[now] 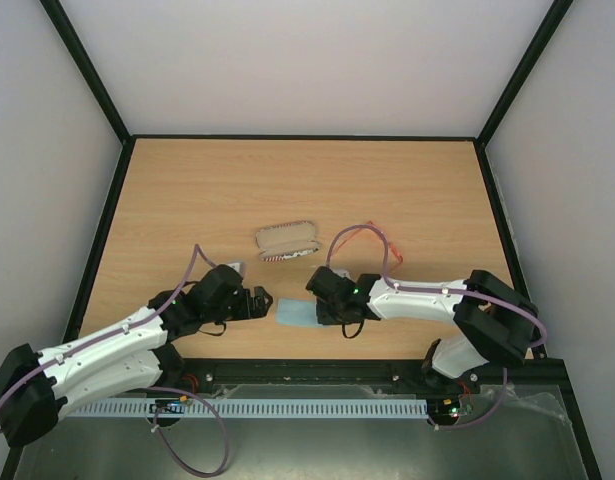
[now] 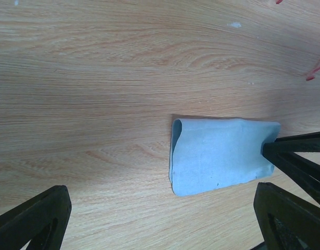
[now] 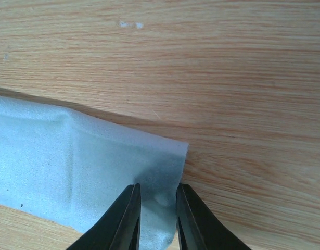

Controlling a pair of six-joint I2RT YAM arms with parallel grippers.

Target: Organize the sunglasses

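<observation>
A folded light-blue cloth (image 1: 299,313) lies flat near the table's front edge, between the two grippers. Wide open and empty, my left gripper (image 1: 268,300) stands just left of it; in the left wrist view, the cloth (image 2: 222,156) is ahead of its fingers. My right gripper is at the cloth's right end, its fingertips a little apart. One finger (image 3: 131,211) overlaps the cloth and the other is at its edge, with part of that end showing between them. Beyond lie an open beige case (image 1: 287,240) and a thin red-orange item (image 1: 395,255), perhaps the sunglasses, partly hidden by a tube.
Bare wooden tabletop (image 1: 307,180) extends behind the case. A purple tube (image 1: 372,227) loops above the right arm, and another (image 1: 192,262) follows the left arm. Walls close in the table on its sides and back.
</observation>
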